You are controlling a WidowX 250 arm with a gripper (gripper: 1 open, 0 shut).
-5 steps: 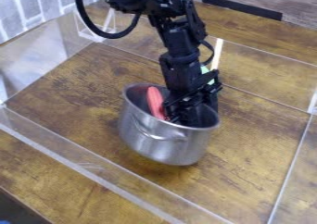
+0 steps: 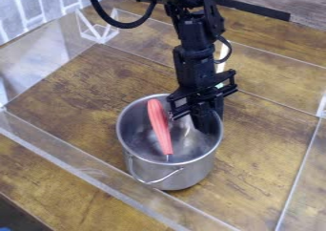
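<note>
A large steel pot (image 2: pixel 167 166) with a wire handle sits in the lower middle of the wooden work surface. A red elongated object (image 2: pixel 159 128) leans inside it on the left. The black gripper (image 2: pixel 200 119) is over the pot's right rear, its lower end reaching down at the rim. I cannot tell how far its fingers stand apart or whether anything is between them.
The wooden surface (image 2: pixel 76 101) is clear to the left and right, edged by clear panels at left and lower left. A small pale object (image 2: pixel 222 73) is partly hidden behind the arm.
The gripper has risen from deeper inside the pot toward the right rear of its rim. The red object shows more fully, and the pot has shifted slightly.
</note>
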